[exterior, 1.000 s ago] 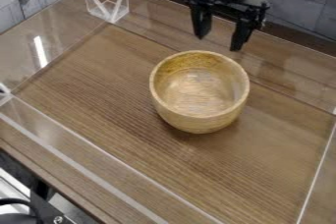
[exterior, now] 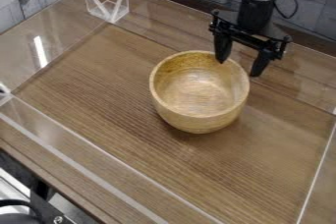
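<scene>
A large tan bowl (exterior: pixel 199 95) sits on the wooden table (exterior: pixel 92 120) right of centre. My black gripper (exterior: pixel 245 56) hangs from the top over the bowl's back rim, its two fingers spread apart on either side, one near the right part of the rim, the other to the right beyond it. I see nothing held between them; whether the fingertips touch the bowl I cannot tell.
A white wire-like object (exterior: pixel 108 4) stands at the back left. The table is clear to the left, in front and to the right of the bowl. A grey wall edge runs along the back.
My gripper has come lower and toward the front, closer to the bowl's back rim. The bowl has not visibly moved.
</scene>
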